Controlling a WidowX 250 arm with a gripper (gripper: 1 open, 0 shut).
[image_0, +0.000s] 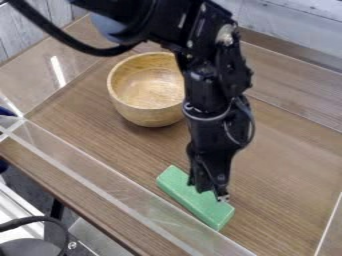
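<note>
A green rectangular block (185, 200) lies on the wooden tabletop near the clear front barrier. My black gripper (207, 188) points down over the right half of the block, its tips at or just above the top of it. Whether the fingers are open or shut, and whether they touch the block, I cannot tell.
A wooden bowl (134, 95) sits at the back left of the table, partly behind my arm. A clear barrier runs along the front left edge. The right side of the tabletop is bare.
</note>
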